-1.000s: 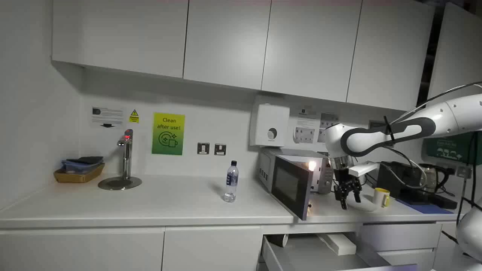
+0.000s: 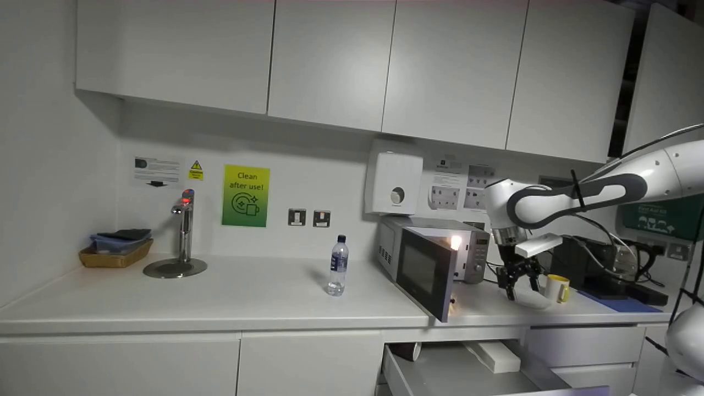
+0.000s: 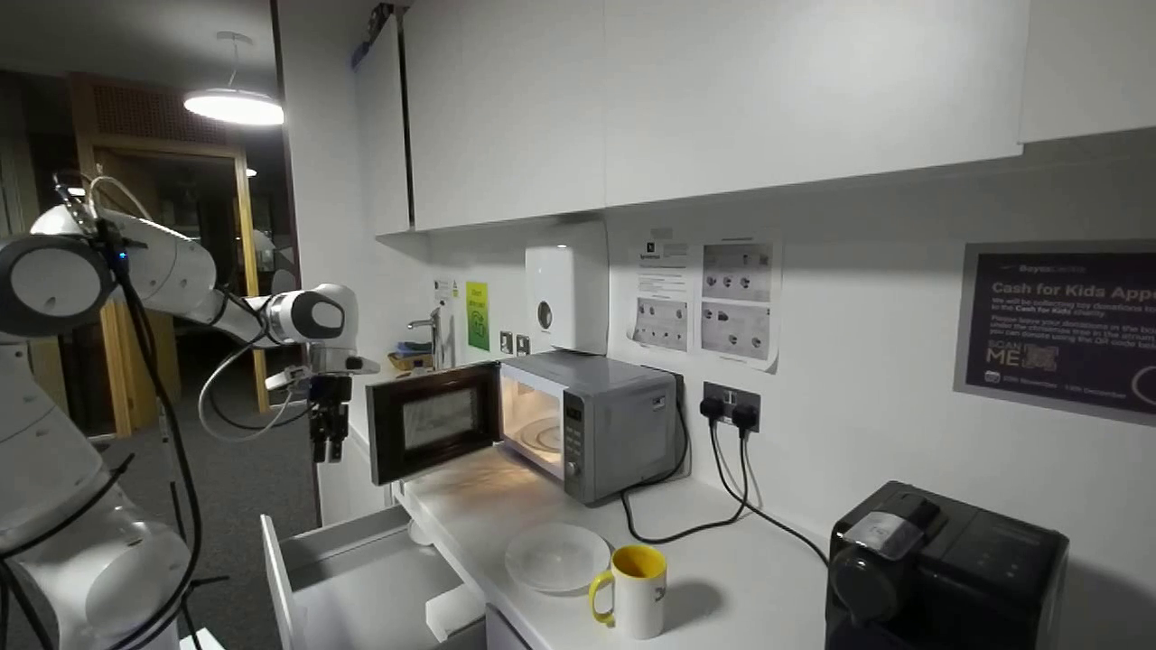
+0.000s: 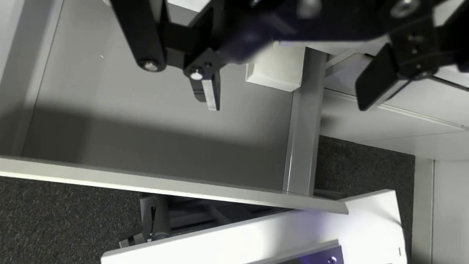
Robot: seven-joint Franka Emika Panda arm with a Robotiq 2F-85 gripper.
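Note:
My gripper is open, its fingers wide apart with nothing between them. The wrist view looks down past it onto the pulled-out drawer. In that drawer lies a white box, and a dark cup shows partly at its back left corner. Exterior view 2 has the gripper hanging in front of the counter, left of the open microwave door. The lit microwave has a glass turntable inside. A white plate and a yellow-and-white mug stand on the counter.
A water bottle stands left of the microwave, with bare counter around it. At the right is a black coffee machine. The microwave door and the drawer front both jut outward. Cables trail behind the mug.
In exterior view 1 my arm and gripper have shifted to the right, with the gripper turned and a little higher. The drawer, microwave and objects look unmoved.

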